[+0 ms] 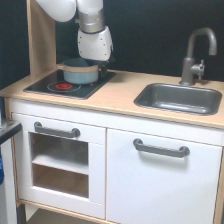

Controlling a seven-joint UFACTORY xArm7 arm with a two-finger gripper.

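Note:
A teal pot [81,75] with a brownish rim stands at the back of the black stovetop [65,90], on the left of the play kitchen. The arm comes down from the top edge, its white hand right behind and above the pot's right side. My gripper [102,68] is low beside the pot's right rim. Its fingers are dark against the dark wall and too small to make out, so whether they are open, shut or touching the pot does not show.
A grey sink [179,97] with a tall faucet [196,55] is on the right. Wooden counter [122,90] lies clear between stovetop and sink. Below are an oven door [60,165] with a window and a white cabinet door [160,175], both with grey handles.

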